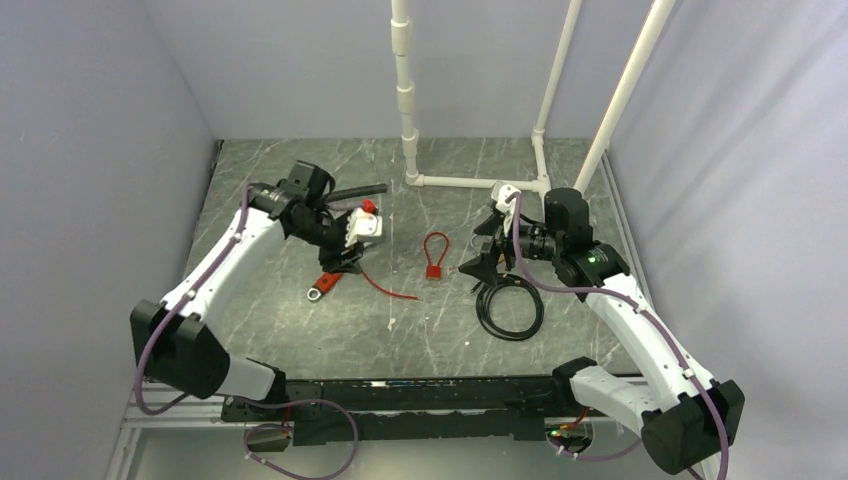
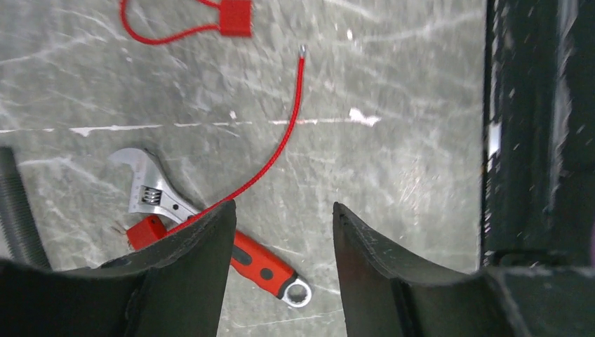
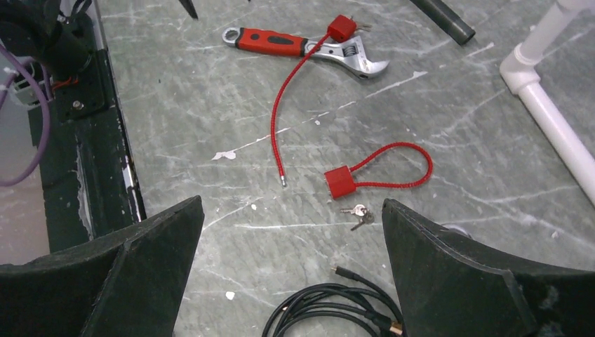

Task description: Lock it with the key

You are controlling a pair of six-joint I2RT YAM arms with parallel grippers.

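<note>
In the right wrist view, a red cable lock (image 3: pixel 342 29) lies on the table by the wrench, its cable loose and uncurled, with a key at its body. A second red lock (image 3: pixel 341 182) has its cable closed in a loop, and a small bunch of keys (image 3: pixel 360 214) lies beside it. My left gripper stands open above the wrench and the first lock, nothing between its fingers; the left finger covers part of that lock's cable. On the right, my right gripper is open and empty over the table.
An adjustable wrench (image 2: pixel 263 267) with a red handle lies under the first lock's cable. A black cable coil (image 1: pixel 510 308) rests at right. White pipes (image 1: pixel 480 183) and a dark tube (image 1: pixel 358 192) stand or lie at the back. The front middle is clear.
</note>
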